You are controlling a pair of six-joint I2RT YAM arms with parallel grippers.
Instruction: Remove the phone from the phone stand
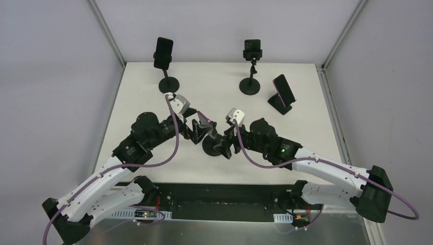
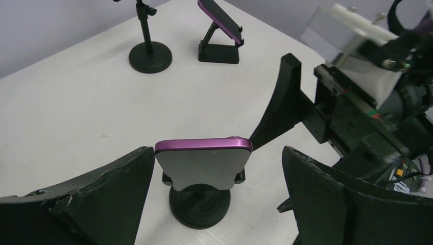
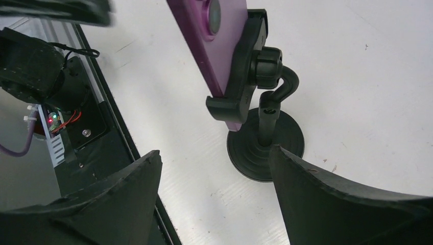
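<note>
At table centre a purple-edged phone point(image 1: 203, 117) point(image 2: 202, 161) point(image 3: 214, 46) rests in a holder point(image 3: 230, 104) on a round black stand point(image 1: 212, 148) point(image 2: 199, 212) point(image 3: 255, 161). My left gripper point(image 1: 197, 131) stands open just left of the phone, whose top edge lies between the fingertips in the left wrist view, apparently not gripped. My right gripper point(image 1: 227, 144) is open at the stand's right, its fingertips below the holder in the right wrist view, with nothing between them.
Other stands with phones stand at the back left point(image 1: 163, 51), back centre point(image 1: 252, 49) and back right point(image 1: 283, 91). Bare table point(image 1: 133, 102) lies left of and behind my arms; walls border both sides.
</note>
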